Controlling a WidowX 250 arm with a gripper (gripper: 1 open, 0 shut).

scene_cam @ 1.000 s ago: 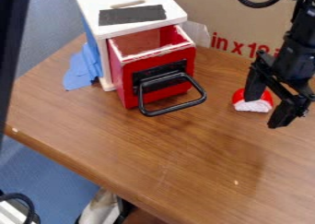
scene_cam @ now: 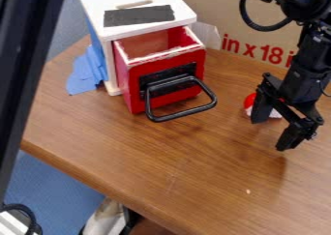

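My black gripper (scene_cam: 272, 125) hangs at the right of the table, lowered over a small red and white object (scene_cam: 250, 102), which it largely hides. One finger points left near that object, the other down toward the tabletop. Whether anything is between the fingers I cannot tell. A red drawer (scene_cam: 139, 53) with an open top and a black wire handle (scene_cam: 207, 100) is pulled out from the front of a white box (scene_cam: 116, 5) with a dark pad on top.
A blue cloth (scene_cam: 85, 73) lies left of the box. A cardboard panel (scene_cam: 233, 12) stands behind. The front of the wooden table (scene_cam: 155, 166) is clear. A dark vertical edge runs along the left side of the view.
The gripper has moved down, now covering more of the red and white object, and its fingertips sit lower over the table. The box, drawer and cloth have not moved.
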